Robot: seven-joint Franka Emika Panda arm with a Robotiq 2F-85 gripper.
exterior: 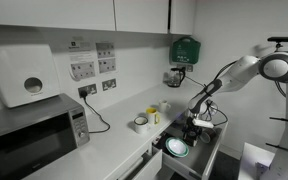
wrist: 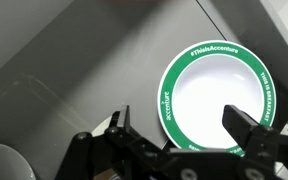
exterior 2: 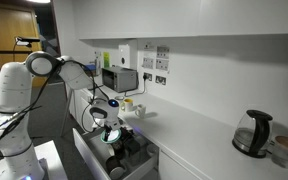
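A white bowl or plate [wrist: 219,95] with a green lettered rim lies in the open drawer [wrist: 59,85]; exterior view 1 shows the same dish [exterior: 177,147] near the drawer's left end. My gripper is open above the drawer, its two fingers set wide apart with nothing held between them. In the wrist view the right finger overlaps the dish's lower part, while the left finger is just outside its rim. Exterior view 2 has the gripper [exterior 2: 111,123] close over the dish; whether they touch cannot be told.
A round cup or bowl [wrist: 6,162] sits at the wrist view's lower left. Mugs [exterior: 141,125] stand on the counter behind the drawer, a microwave [exterior: 34,132] to their left. A kettle [exterior 2: 252,132] is far along the counter, whose middle [exterior 2: 199,130] is clear.
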